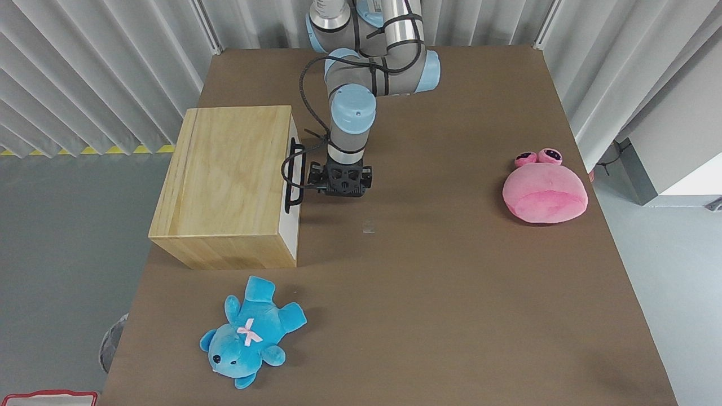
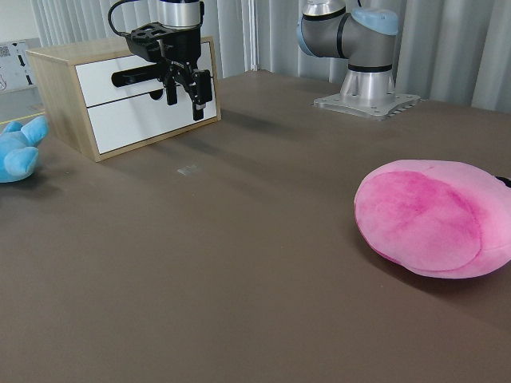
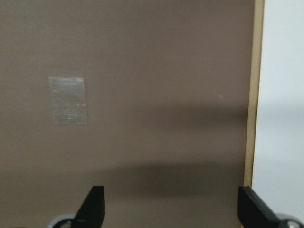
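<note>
The wooden two-drawer cabinet (image 1: 218,182) stands on the left of the table, its white drawer fronts (image 2: 149,120) facing right. My black gripper (image 1: 338,177) is at the cabinet's right side, close against the front beside the black handle (image 1: 292,176). In the left view the drawers look closed. In the wrist view the two fingers (image 3: 92,206) stand apart at the bottom edge, with the table and the white front (image 3: 280,95) beneath; what lies between them is bare table.
A blue plush bear (image 1: 247,338) lies at the front left. A pink plush toy (image 1: 544,193) sits at the right. The middle and front right of the table (image 1: 447,291) are clear.
</note>
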